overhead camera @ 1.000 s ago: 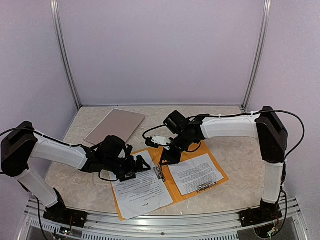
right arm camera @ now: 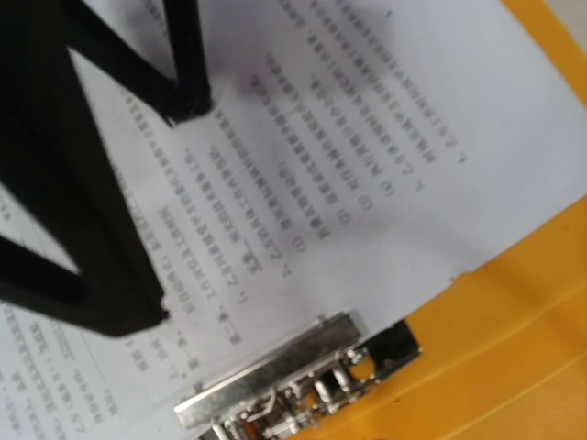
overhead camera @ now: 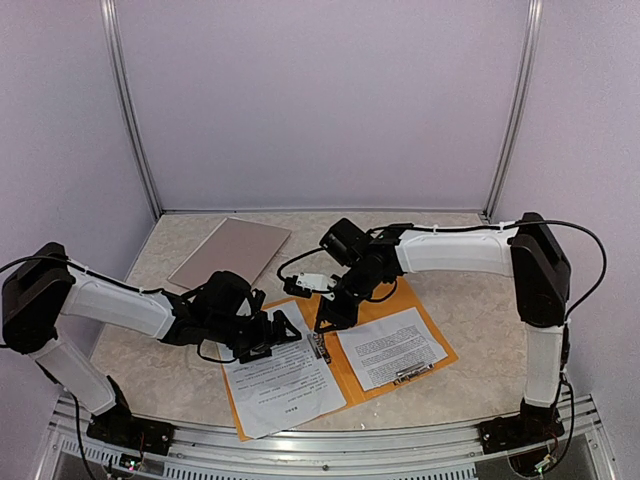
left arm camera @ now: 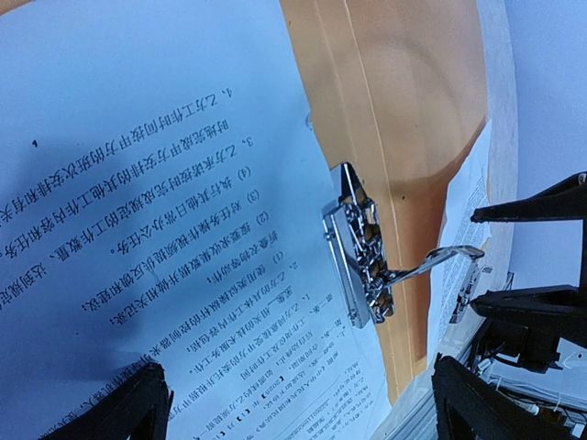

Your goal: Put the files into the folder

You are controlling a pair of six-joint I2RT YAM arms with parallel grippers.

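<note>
An orange folder point(overhead camera: 430, 340) lies open with printed papers on both halves. The left paper point(overhead camera: 285, 390) meets a metal clip point(left arm camera: 358, 247) at the spine, its lever raised in the left wrist view; the right paper point(overhead camera: 390, 350) has another clip point(overhead camera: 413, 372) at its lower edge. My left gripper point(overhead camera: 270, 340) is open over the left paper. My right gripper point(overhead camera: 325, 325) is just above the spine clip; in the right wrist view its black fingers are apart over the paper beside that clip point(right arm camera: 266, 376), with nothing visible between them.
A pinkish board point(overhead camera: 230, 250) lies at the back left of the table. The table's back right and right side are clear. Both arms reach in close together over the folder.
My right arm has shifted slightly left and up in the top view. The left arm and papers look unchanged.
</note>
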